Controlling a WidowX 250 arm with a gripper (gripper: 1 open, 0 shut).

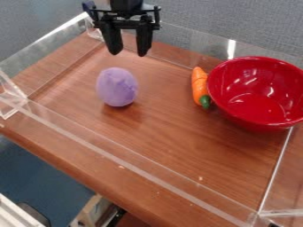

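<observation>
My gripper (128, 46) hangs open at the top of the camera view, above the back of the wooden tray and behind a purple egg-shaped object (117, 87), with nothing between its fingers. An orange toy carrot (200, 84) with a green end lies right of centre, beside a large red bowl (254, 93) at the right. The bowl looks empty.
Clear low walls border the wooden surface (166, 151) on the sides. The front and middle of the surface are free. A grey wall stands behind, and a blue floor shows at the lower left.
</observation>
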